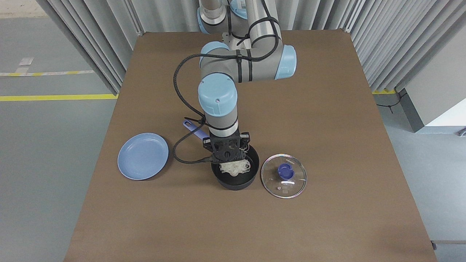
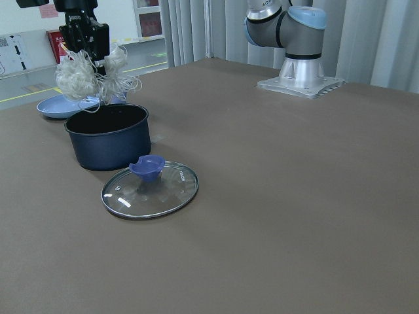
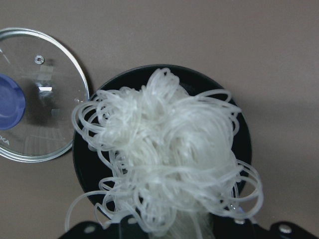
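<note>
My black gripper (image 2: 98, 67) is shut on a white tangle of noodle-like strands (image 3: 164, 144) (image 2: 78, 78), held over the dark pot (image 2: 108, 147) (image 1: 235, 183); in the side view the bundle hangs just above its rim, and in the wrist view it covers most of the opening. The pot's blue handle (image 1: 195, 130) is partly hidden behind my arm. Left of the pot in the front view is the empty light-blue plate (image 1: 142, 155). My fingertips are buried in the strands.
A glass lid with a blue knob (image 1: 285, 171) (image 3: 45, 129) lies on the table just beside the pot, on the right in the front view. The brown tabletop (image 1: 349, 209) is otherwise clear.
</note>
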